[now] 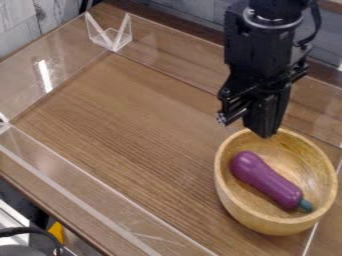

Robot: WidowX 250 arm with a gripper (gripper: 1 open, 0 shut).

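Observation:
My black gripper (pixel 254 118) hangs over the back rim of a yellow bowl (pixel 230 210) at the right of the camera view, pointing down. Its fingertips look close together, with nothing visible between them. A purple object (pixel 265 180) with a teal tip, like a toy eggplant or similar vegetable, lies diagonally inside the bowl, below and in front of the gripper.
A clear plastic V-shaped stand sits at the back left of the wooden table (pixel 120 120). The middle and left of the table are otherwise clear. A dark cable and yellow piece sit at the lower left edge.

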